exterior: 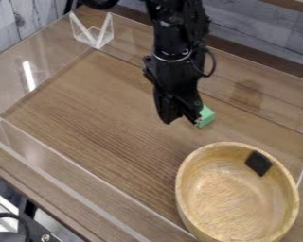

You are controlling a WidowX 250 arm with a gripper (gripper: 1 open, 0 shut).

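The black robot arm reaches down from the top centre, with its gripper (180,112) low over the middle of the wooden surface. The gripper looks shut, with nothing visible between its fingers. A small green object (206,116) lies just to the right of the gripper, partly hidden behind it. In the lower right is a large pale round bin (230,203) with a small black block (258,163) at its upper right inner edge.
A white wire-like holder (94,28) stands at the top left. The left and middle of the wooden surface (91,123) are otherwise clear. A black cable (12,217) shows at the bottom left corner.
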